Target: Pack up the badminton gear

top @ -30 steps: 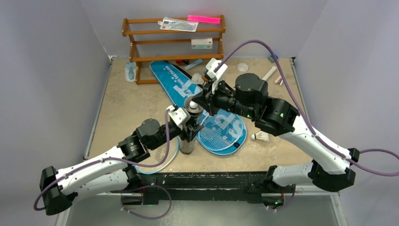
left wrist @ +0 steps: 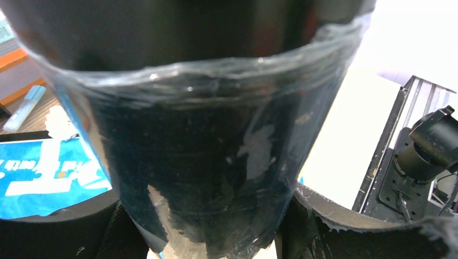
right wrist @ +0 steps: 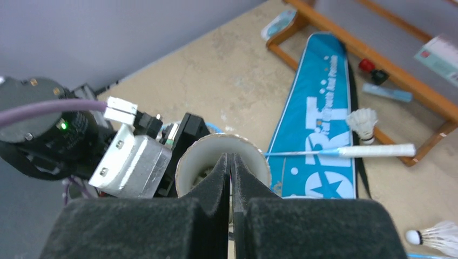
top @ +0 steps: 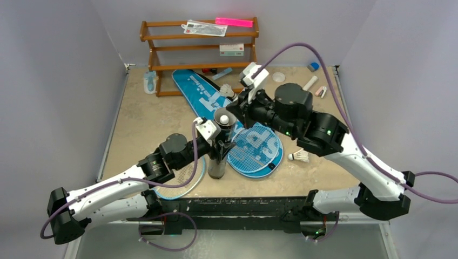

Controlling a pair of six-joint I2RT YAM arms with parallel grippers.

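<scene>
My left gripper [top: 222,148] is shut around a tall, dark shuttlecock tube [top: 217,169]; in the left wrist view the tube [left wrist: 200,156] fills the space between the fingers. Its open mouth faces up, and a shuttlecock's white cork [top: 224,119] shows inside it from above. Right over the mouth's edge is my right gripper, shut with nothing visible between its fingers, hiding part of the opening. Loose shuttlecocks lie near the bag's middle [top: 227,90] and to the right [top: 299,156]. A racket [top: 254,147] rests on the blue racket bag [top: 188,85].
Another racket [top: 185,186] lies at the front left, partly under the left arm. A wooden rack [top: 162,67] stands at the back, holding a box [top: 231,49] and other items. Small objects and the white handle of the racket on the bag sit at the back right. Bare table shows at left.
My right gripper has shifted slightly right and back from over the tube's mouth, uncovering more of it. The left gripper and tube have moved slightly to the right.
</scene>
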